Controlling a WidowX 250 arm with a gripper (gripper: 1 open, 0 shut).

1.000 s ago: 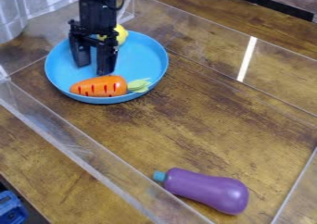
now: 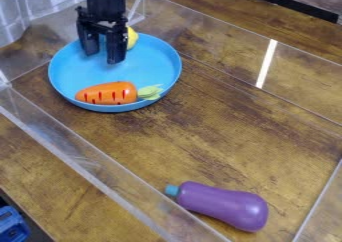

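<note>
My black gripper (image 2: 103, 44) hangs open over the back of a blue plate (image 2: 154, 65). A toy carrot (image 2: 107, 94) with a pale green top lies at the plate's front. A yellow object (image 2: 131, 36) is partly hidden behind the gripper. A purple toy eggplant (image 2: 225, 205) lies on the wooden table at the front right.
Clear plastic walls (image 2: 120, 181) edge the table along the left and front. The middle and right of the wooden surface (image 2: 227, 116) are otherwise clear. A small blue object (image 2: 8, 226) sits outside at the bottom left.
My gripper has moved slightly up over the plate. The carrot and eggplant have not visibly moved.
</note>
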